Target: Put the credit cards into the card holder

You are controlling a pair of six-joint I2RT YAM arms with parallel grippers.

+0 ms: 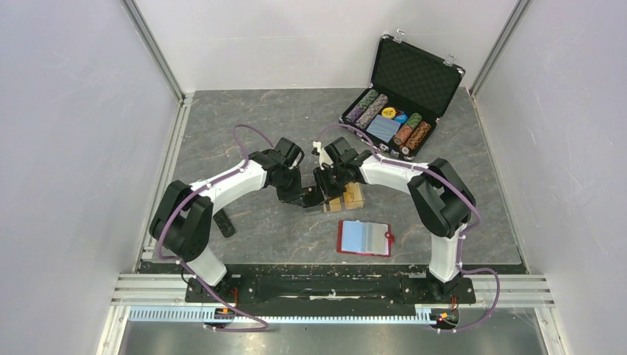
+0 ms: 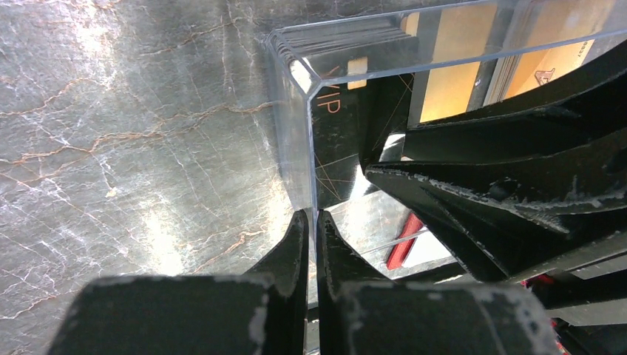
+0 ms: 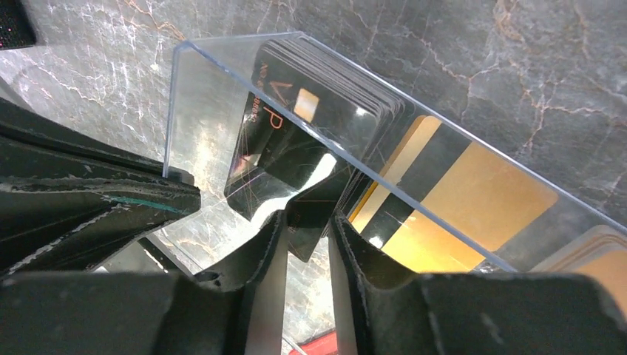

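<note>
A clear acrylic box (image 2: 444, 22) holds black VIP cards (image 2: 336, 133) and gold cards (image 3: 480, 192) at mid-table. My left gripper is shut on the box's end corner. My right gripper is inside the box, fingers part open at a dark card (image 3: 314, 211); whether it grips the card is unclear. A red card holder (image 1: 366, 237) with pale sleeves lies open in front.
An open chip case (image 1: 384, 118) stands at the back right. A black object (image 1: 224, 223) lies at the left beside my left arm. The back left of the table is clear.
</note>
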